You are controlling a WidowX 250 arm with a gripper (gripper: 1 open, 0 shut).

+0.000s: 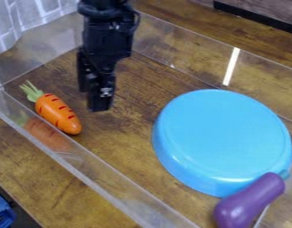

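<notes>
My gripper [96, 87], black and somewhat blurred, hangs above the wooden floor of a clear-walled enclosure, up and right of an orange toy carrot [56, 111] with green leaves, which lies by the left wall. Its fingers look apart, with nothing visible between them.
A large blue round lid or plate [219, 138] fills the right side. A purple toy eggplant [248, 200] lies at its lower right edge. The middle and back of the wooden floor [160, 76] are clear.
</notes>
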